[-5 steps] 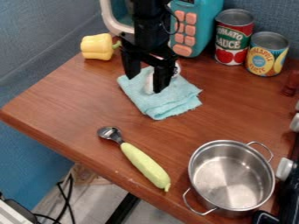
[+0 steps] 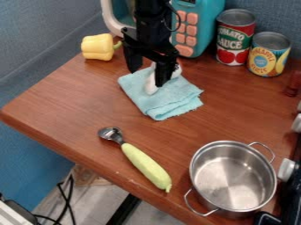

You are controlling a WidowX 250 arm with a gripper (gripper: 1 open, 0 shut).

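Note:
My black gripper (image 2: 152, 66) is pointed down over a folded light blue cloth (image 2: 167, 100) near the back middle of the table. A white object (image 2: 153, 83) is at its fingers, standing on or just above the cloth and partly hidden by them; I cannot tell whether it is gripped.
A yellow pepper (image 2: 99, 47) lies at the back left, beside a teal toy microwave (image 2: 199, 35). Two cans, tomato sauce (image 2: 234, 42) and a yellow-labelled one (image 2: 268, 56), stand at the back right. An ice cream scoop (image 2: 112, 135) and steel pot (image 2: 233, 176) occupy the front.
My gripper has shifted very slightly over the cloth; everything else is still.

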